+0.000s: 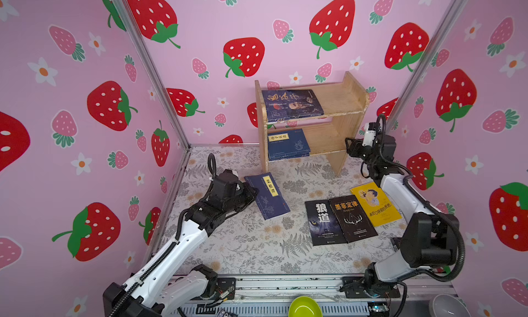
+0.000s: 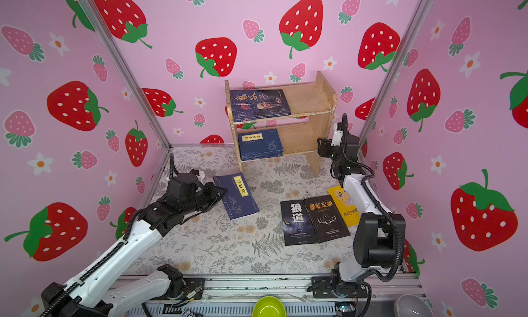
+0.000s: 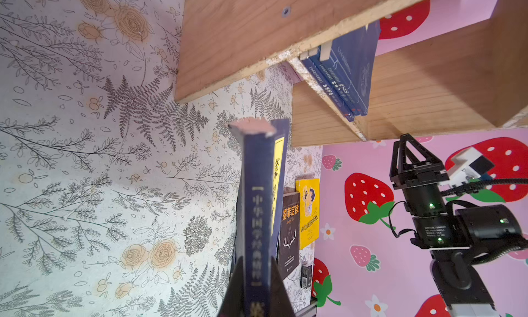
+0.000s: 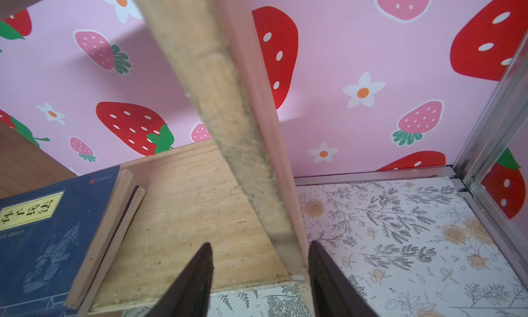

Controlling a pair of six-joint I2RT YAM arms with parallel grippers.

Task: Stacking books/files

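Note:
My left gripper [image 1: 253, 193] is shut on the spine side of a blue book with a yellow title label [image 1: 267, 196]. In the left wrist view its spine [image 3: 255, 218] stands between the fingers, and the book hangs tilted in front of the shelf's side. The wooden two-tier shelf [image 1: 328, 137] bears a dark purple book stack [image 1: 292, 104] above and a blue book stack [image 1: 288, 143] below, both on the left. At the shelf's right upright my right gripper is open, fingers apart and holding nothing.
On the table lie a dark wolf-eye book [image 1: 325, 222], a brown-black antler book [image 1: 353, 218] and a yellow book [image 1: 376, 202], partly behind the right arm. Both shelf tiers have free room on their right. The table's middle is clear.

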